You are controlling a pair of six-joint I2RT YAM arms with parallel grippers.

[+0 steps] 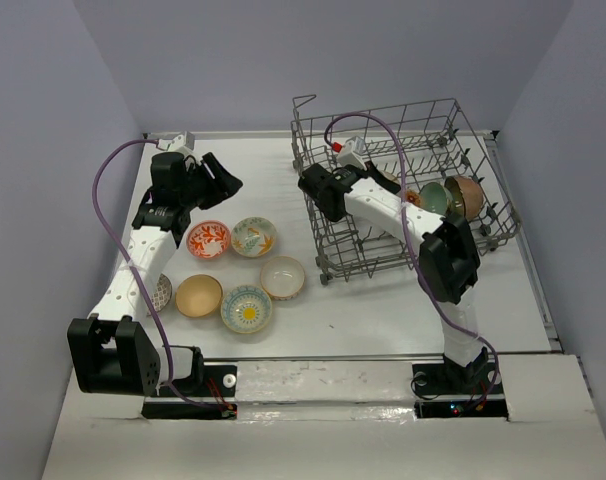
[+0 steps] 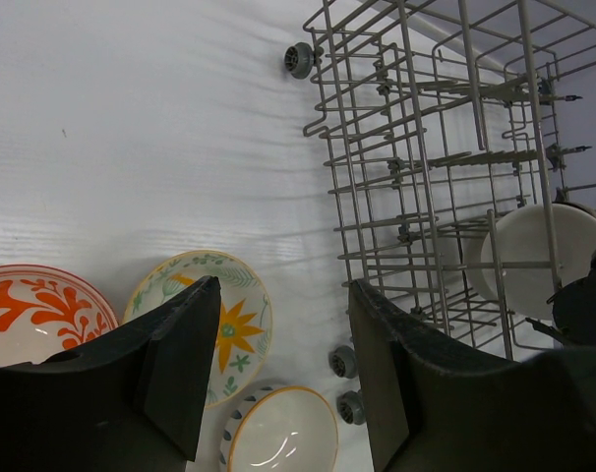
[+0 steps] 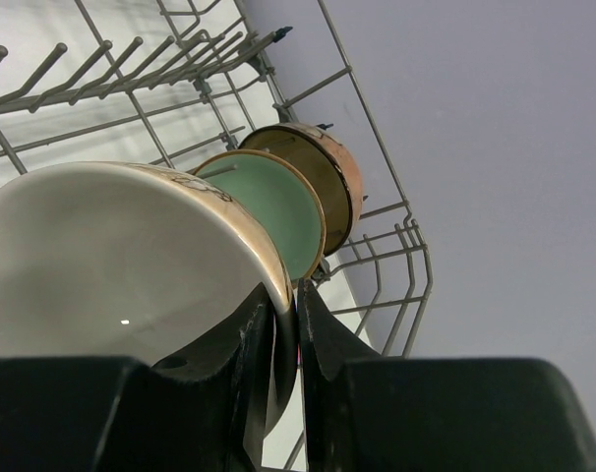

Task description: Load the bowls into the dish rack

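Note:
My right gripper is at the rim of a white bowl [image 3: 111, 265] with a patterned outside, inside the dish rack [image 1: 363, 262]; whether its fingers grip the rim is unclear. Behind that bowl stand a green bowl [image 3: 264, 206] and a brown bowl [image 3: 339, 177] on edge. My left gripper [image 1: 223, 175] is open and empty above the table. Below it lie a red-patterned bowl [image 1: 209, 239], a floral bowl [image 1: 253, 237], a cream bowl [image 1: 282, 278], a tan bowl [image 1: 198, 296], a blue-rimmed bowl [image 1: 246, 310] and a patterned bowl [image 1: 162, 292] partly hidden by the arm.
The rack fills the right half of the table [image 1: 383, 320], with wire tines and walls around my right gripper. Free table lies at the back left and along the front right. Grey walls stand behind and at both sides.

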